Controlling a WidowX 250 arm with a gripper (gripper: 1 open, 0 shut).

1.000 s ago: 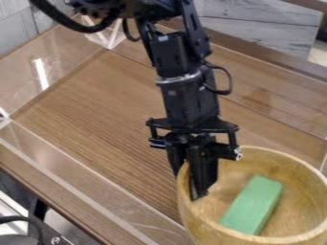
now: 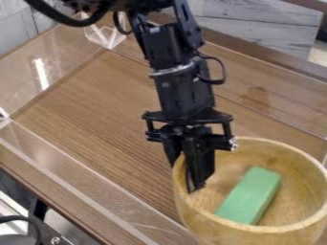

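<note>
My black arm reaches down from the top of the camera view, and its gripper [image 2: 194,172] is shut on the left rim of a tan bowl [image 2: 294,218] at the lower right. A green block [image 2: 250,195] lies inside the bowl.
The wooden tabletop [image 2: 90,115] is bare to the left, with clear strips near its left edge. A cable runs past the lower left corner. A pale grey plank surface stands beyond the back edge.
My gripper and the bowl it holds have shifted slightly up and back in the view, with the green block moving along inside the bowl.
</note>
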